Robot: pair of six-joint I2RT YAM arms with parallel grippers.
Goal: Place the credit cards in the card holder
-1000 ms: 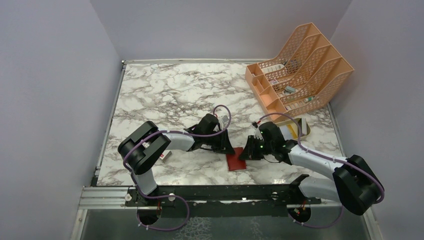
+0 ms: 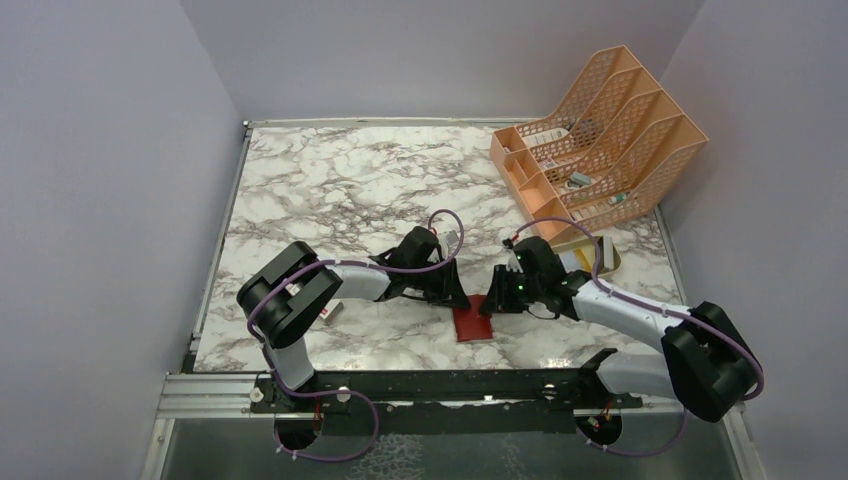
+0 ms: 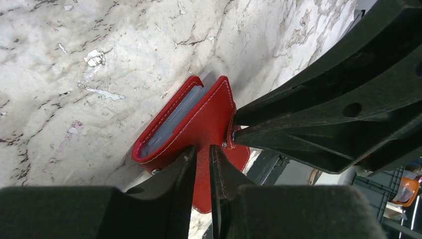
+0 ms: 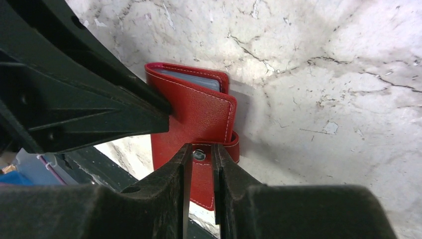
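The red card holder (image 2: 472, 324) lies near the front of the table between both grippers. Clear sleeves (image 3: 171, 121) show at its open edge; I cannot tell whether cards are inside. My left gripper is shut on the holder's upper part. In the right wrist view, a narrow gap separates the fingers of my right gripper, and a metal snap (image 4: 199, 155) shows between them. A red strap (image 4: 229, 145) bulges from the holder's face at these fingertips. Whether they touch the strap is unclear.
A peach organizer (image 2: 519, 190) holding several small items stands at the back right. Behind the right arm is an open box (image 2: 613, 258) with something yellow inside. A small white box (image 2: 331, 310) lies beside the left arm. Back left is clear.
My right gripper has shifted slightly toward the back of the table. The left gripper and the holder stay nearly still.
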